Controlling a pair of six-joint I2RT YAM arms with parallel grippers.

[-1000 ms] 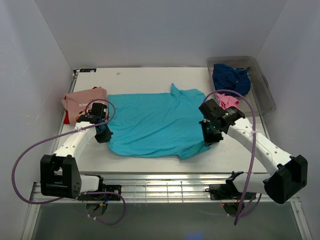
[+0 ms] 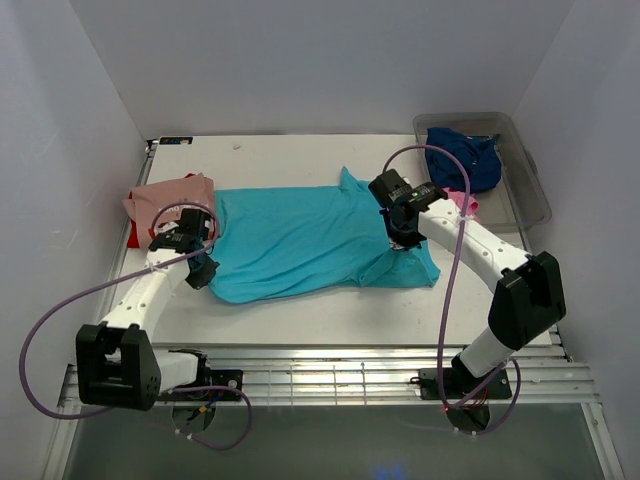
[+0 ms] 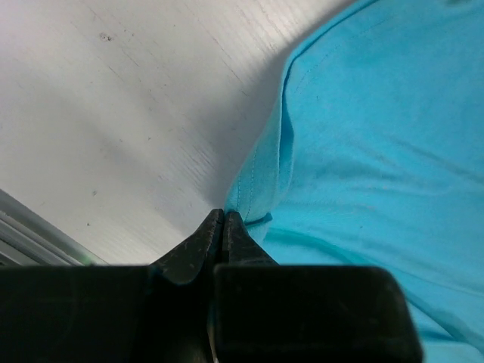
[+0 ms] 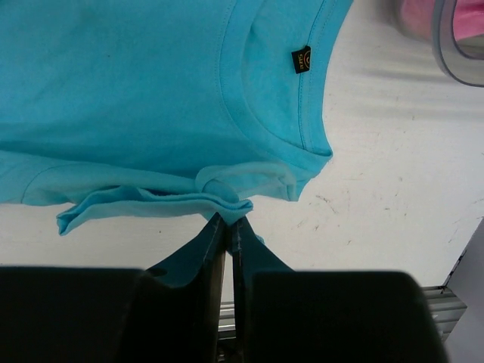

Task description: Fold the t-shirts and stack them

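Note:
A turquoise T-shirt [image 2: 290, 235] lies spread across the table, its collar and small black tag visible in the right wrist view [image 4: 151, 83]. At its near left corner my left gripper [image 2: 205, 280] is low on the hem; in the left wrist view its fingertips [image 3: 210, 238] sit close together at the fabric edge, and whether they pinch it is unclear. My right gripper is shut on a folded-over part of the near right edge of the shirt, lifting it slightly over the shirt's body.
Folded pink-beige and red shirts [image 2: 165, 200] lie at the left. A clear bin [image 2: 525, 200] at the back right holds navy and pink cloth [image 2: 460, 160]. The table strip behind the turquoise shirt is clear.
My right gripper has moved back and left, carrying the shirt's near right edge inward over the body. My left gripper has shifted slightly left and toward the front.

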